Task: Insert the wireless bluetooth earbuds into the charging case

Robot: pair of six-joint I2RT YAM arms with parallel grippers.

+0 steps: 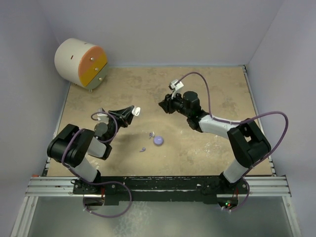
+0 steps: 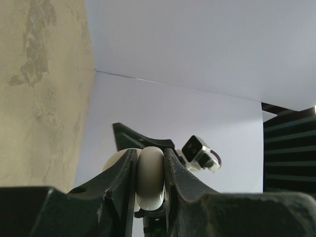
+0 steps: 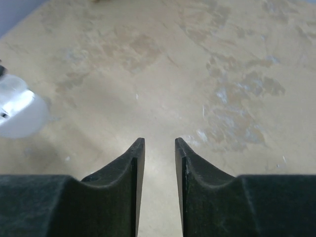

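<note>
My left gripper (image 1: 130,112) is shut on a white charging case (image 1: 137,111); in the left wrist view the white piece (image 2: 150,177) shows between its fingers. My right gripper (image 1: 165,105) hovers to the right of it, its two fingertips (image 3: 138,147) close together with nothing visible between them; the case (image 3: 23,112) appears blurred at the left edge of that view. Small earbud-like pieces (image 1: 151,134) lie on the table below, near a round lilac object (image 1: 158,140).
A white cylinder with a coloured end (image 1: 74,61) sits at the back left, against the grey walls. The middle and right of the tabletop (image 1: 227,89) are mostly clear.
</note>
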